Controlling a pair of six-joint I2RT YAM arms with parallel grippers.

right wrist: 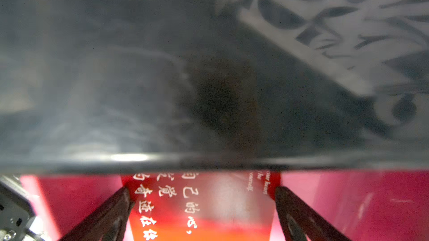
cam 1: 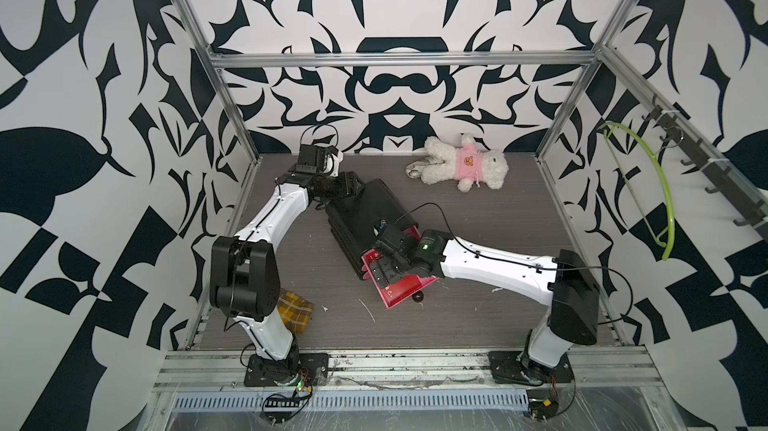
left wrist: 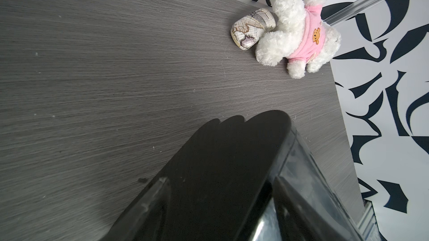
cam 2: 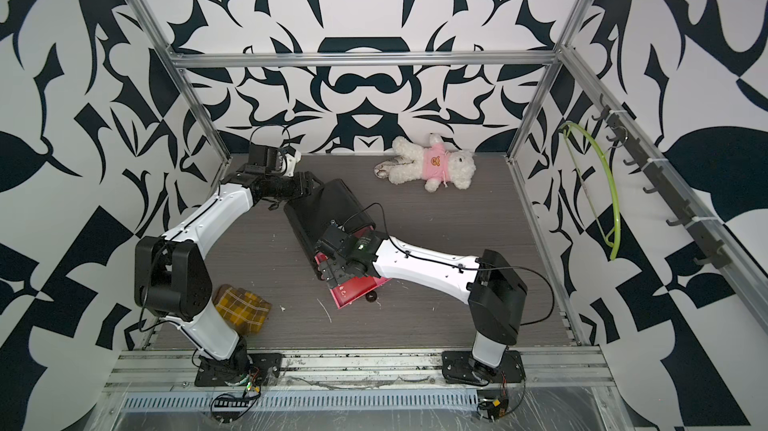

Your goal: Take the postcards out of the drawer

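Note:
The black glossy cabinet (cam 1: 374, 208) lies at a slant in the middle of the table, its red drawer (cam 1: 397, 292) pulled out at the near end. Inside the drawer, a red postcard (right wrist: 214, 205) with white writing shows in the right wrist view, its far part hidden under the cabinet's front edge. My right gripper is open over the drawer, its fingers on either side of the card. Whether other cards lie beneath cannot be seen. At the cabinet's far end my left gripper stands open, with its fingers (left wrist: 154, 200) to either side of the black back panel.
A white plush toy (cam 1: 466, 164) in a pink shirt lies at the back, a map-patterned object (left wrist: 253, 28) beside it. A yellow checked cloth (cam 2: 242, 308) is at the front left. Near the drawer sits a small dark round piece (cam 1: 417, 296). The table's right side is mostly clear.

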